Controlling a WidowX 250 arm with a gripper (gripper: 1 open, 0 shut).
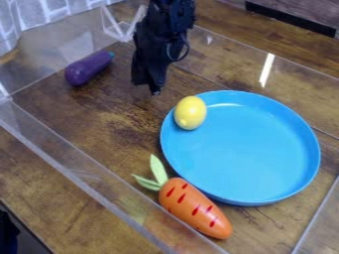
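My black gripper (149, 77) hangs at the top middle, low over the wooden table, to the right of a purple eggplant-like object (87, 67) and apart from it. Its fingers are dark and small in this view, and whether they are open or shut is unclear. A yellow egg-shaped object (189, 112) rests on the left rim area of a blue plate (245, 159). An orange toy carrot (193, 206) with green leaves lies at the bottom, below the plate.
Transparent walls edge the wooden table (93, 149). The table is clear left of the plate and below the purple object.
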